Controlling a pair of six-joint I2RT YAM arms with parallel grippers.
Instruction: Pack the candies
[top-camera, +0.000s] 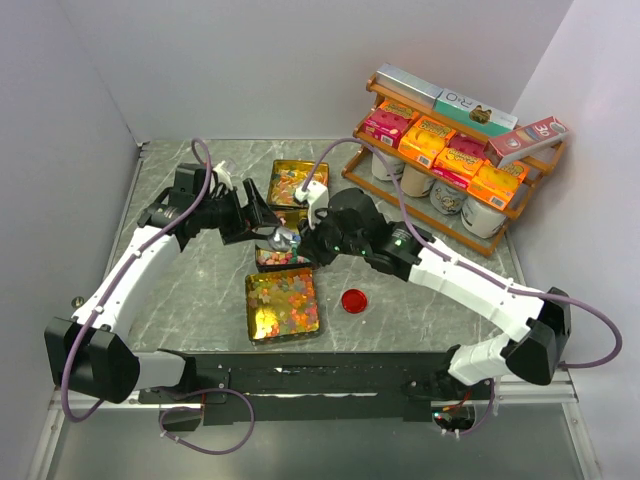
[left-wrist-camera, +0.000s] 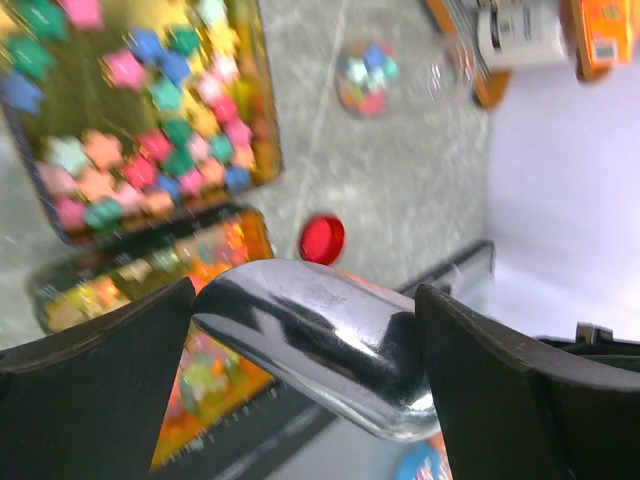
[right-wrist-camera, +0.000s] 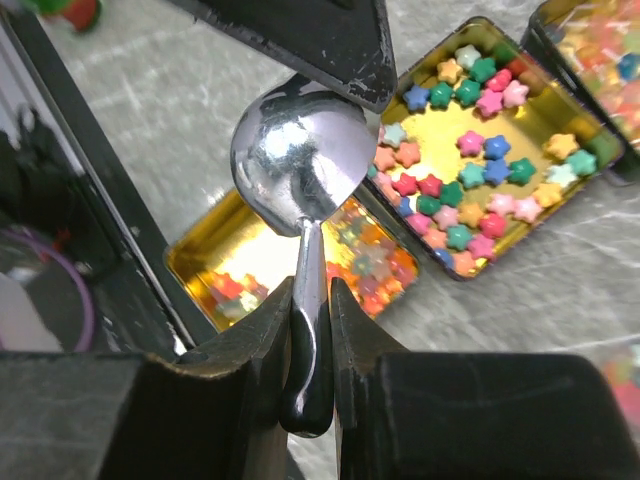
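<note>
A shiny metal scoop (top-camera: 283, 238) is held up over the middle tray (top-camera: 259, 262) of star-shaped candies. My right gripper is shut on its handle, and no candy shows in the bowl (right-wrist-camera: 300, 155). Coming from the left, my left gripper stands open, with the scoop's metal (left-wrist-camera: 320, 330) between its spread fingers; whether they touch it I cannot tell. A clear jar (left-wrist-camera: 420, 75) with some candies in it stands upright in the left wrist view; the right arm hides it from above. The red lid (top-camera: 354, 300) rests on the counter.
The front tray (top-camera: 251, 322) holds orange and red gummies. Another candy tray (top-camera: 274, 183) stands at the back. At the back right is a wooden shelf (top-camera: 427, 207) with boxes and canisters. Bare counter (top-camera: 195, 300) lies left of the trays.
</note>
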